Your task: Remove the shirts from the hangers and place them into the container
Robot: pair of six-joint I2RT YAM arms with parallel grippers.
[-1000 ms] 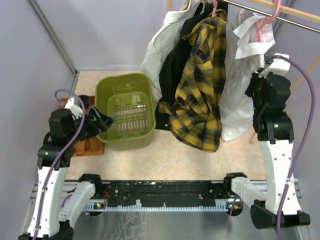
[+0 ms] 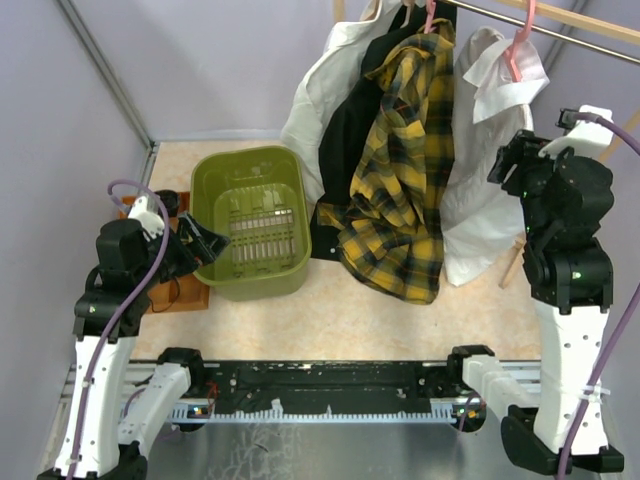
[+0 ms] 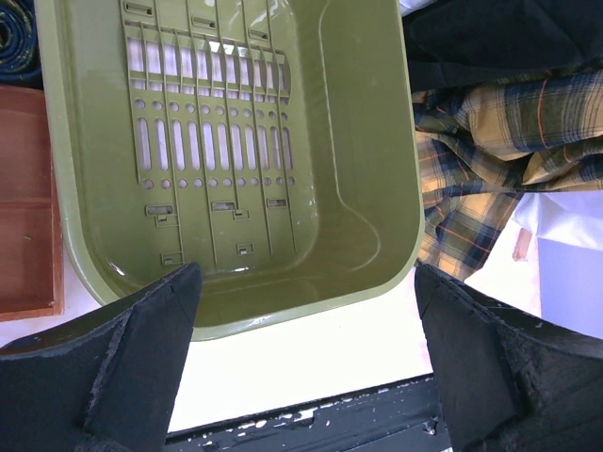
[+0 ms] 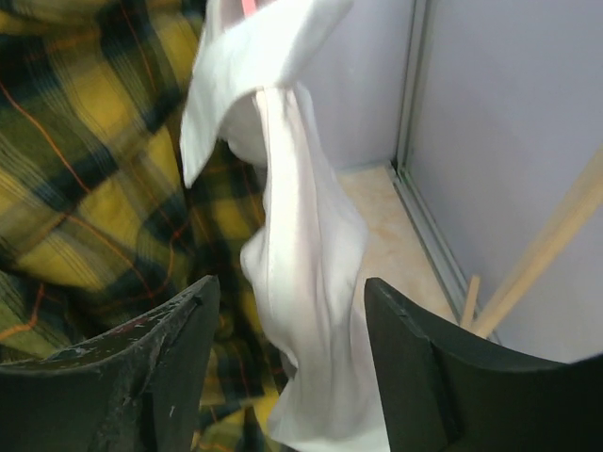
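On the rail at the upper right, a white shirt [image 2: 487,150] hangs from a pink hanger [image 2: 517,48], its collar still around the hanger. My right gripper [image 2: 506,160] is at the shirt's right side, below the collar. In the right wrist view its fingers [image 4: 179,344] stand apart, with folds of the white shirt [image 4: 300,235] showing in the gap; whether they touch the cloth I cannot tell. Over the left rim of the green basket [image 2: 295,210] is my left gripper [image 2: 212,245], open and empty, its fingers [image 3: 141,348] wide apart.
Left of the white shirt hang a yellow plaid shirt [image 2: 400,190], a black garment [image 2: 350,150] and another white garment [image 2: 325,90]. A metal rail [image 2: 565,40] crosses the upper right. An orange-brown tray [image 2: 180,293] lies beside the basket. The table's front is clear.
The right gripper has moved slightly right and turned at the shirt's edge. The pink hanger's hook swung left along the rail. My left arm stayed still.
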